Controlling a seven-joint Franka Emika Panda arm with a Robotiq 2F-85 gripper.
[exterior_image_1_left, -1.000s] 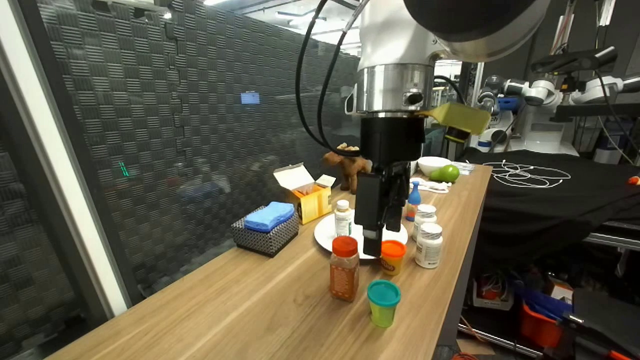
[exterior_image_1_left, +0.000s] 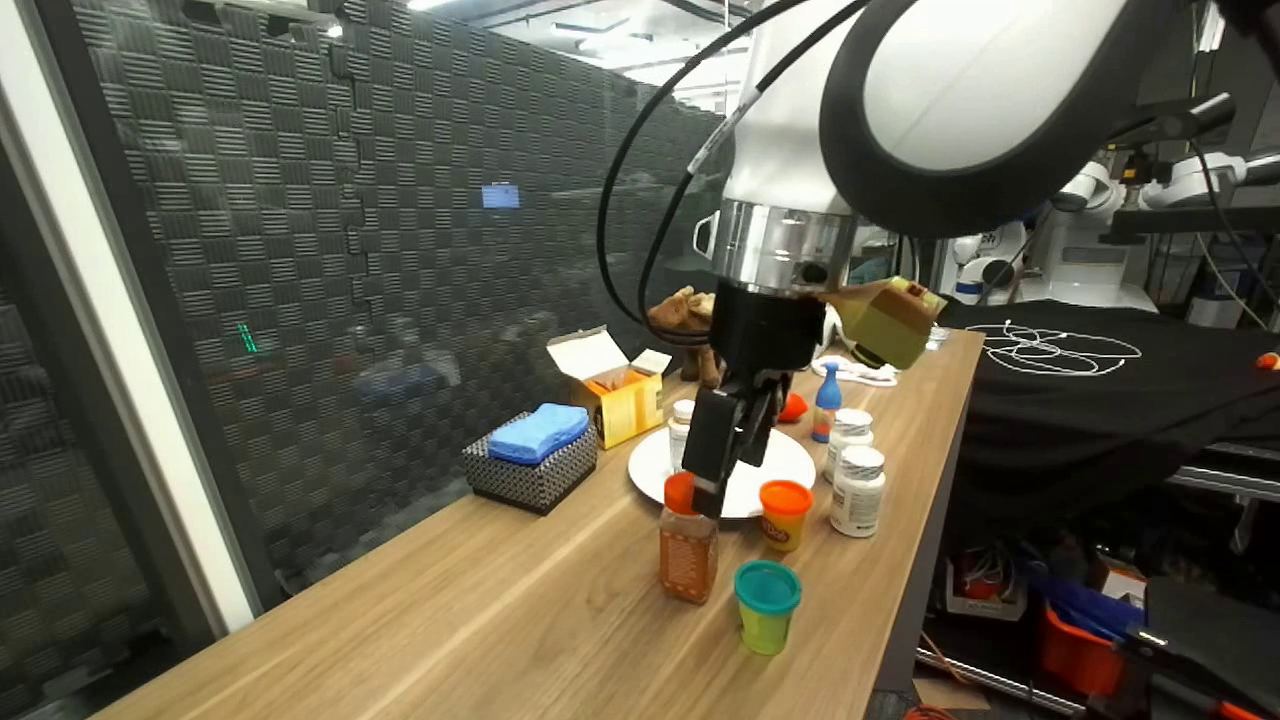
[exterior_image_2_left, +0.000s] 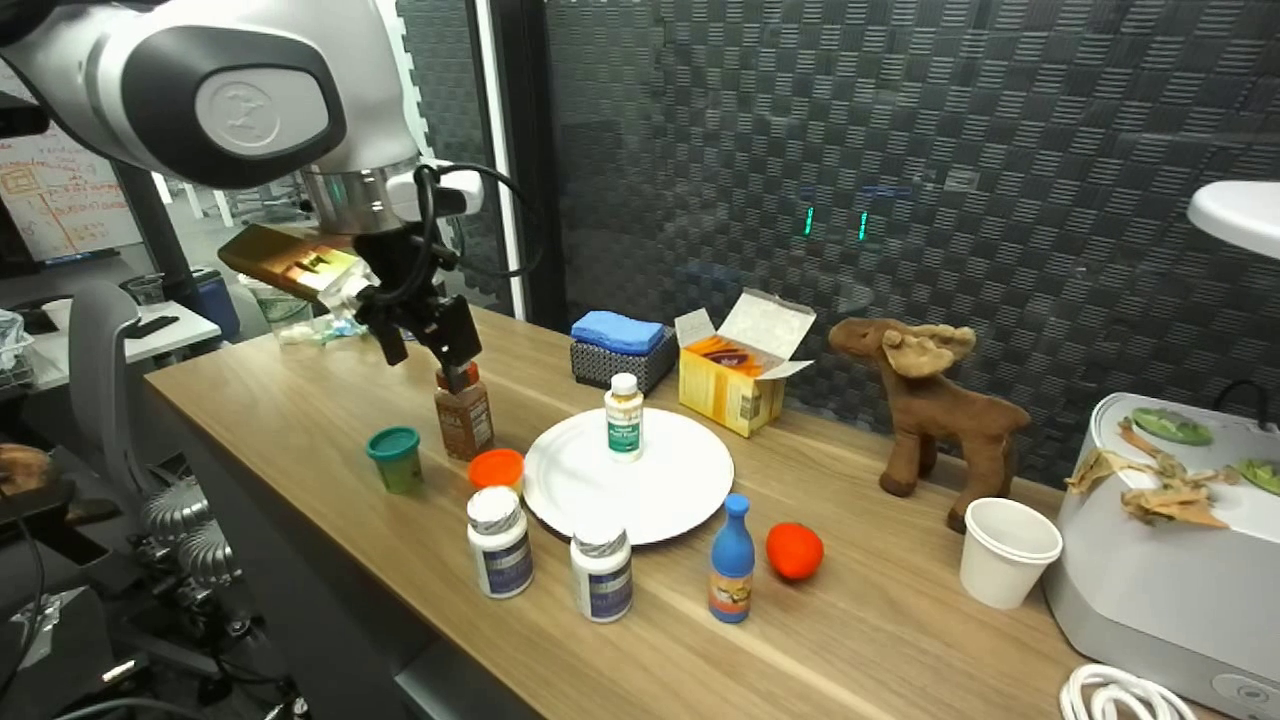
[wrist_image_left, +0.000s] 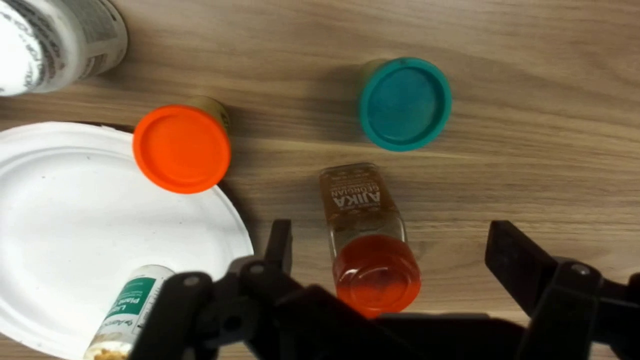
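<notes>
My gripper is open, its two fingers spread wide on either side of an orange-capped spice jar (wrist_image_left: 363, 207) in the wrist view. The jar stands upright on the table, its label reading "AJIKA", with a clear gap to each finger there. In exterior view 2 the gripper (exterior_image_2_left: 426, 342) hangs around the height of the jar's cap, its fingers partly covering it. From exterior view 1, one finger overlaps the cap of the jar (exterior_image_1_left: 687, 558). Whether anything touches cannot be told.
A teal-lidded tub (wrist_image_left: 406, 105) and an orange-lidded tub (wrist_image_left: 181, 150) stand close to the jar. A white plate (exterior_image_2_left: 672, 492) carries a small white bottle (exterior_image_2_left: 624, 420). Two white pill bottles (exterior_image_2_left: 499, 546) are near the front edge. Bare table lies in front of the jar in exterior view 1.
My gripper has moved left in exterior view 1, from over the orange-lidded tub to the jar's cap, and tilted. The jar and the other table items have stayed in place.
</notes>
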